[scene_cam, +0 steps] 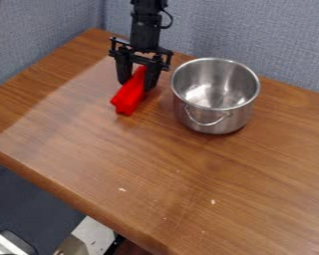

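A black robot gripper hangs at the back of the wooden table, its fingers down over a red elongated object that lies slanted on the tabletop. The fingers sit around the upper end of the red object; whether they are closed on it is unclear. A steel pot with a wire handle stands just to the right of the gripper and the red object.
The wooden table is clear across its front, left and right. A grey padded wall rises behind it. At the lower left, beyond the table's edge, are the dark floor and some white items.
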